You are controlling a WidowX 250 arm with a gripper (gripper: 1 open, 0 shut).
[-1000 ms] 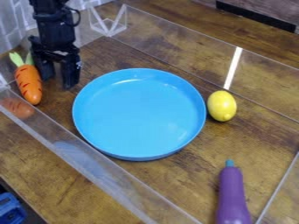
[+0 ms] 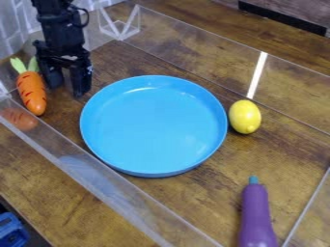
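Observation:
My dark gripper (image 2: 66, 75) is low over the wooden surface at the upper left, its fingers apart. Just left of it lies an orange toy carrot (image 2: 33, 93) with a green top. A large blue plate (image 2: 152, 125) fills the middle. A yellow lemon (image 2: 244, 117) lies right of the plate, and a purple toy eggplant (image 2: 254, 217) lies at the lower right. I cannot tell whether the gripper touches the surface.
Clear plastic walls (image 2: 91, 178) border the area at left and near side. Bare wood (image 2: 194, 68) lies behind the plate and between lemon and eggplant.
The gripper has shifted very slightly; the objects lie where they were.

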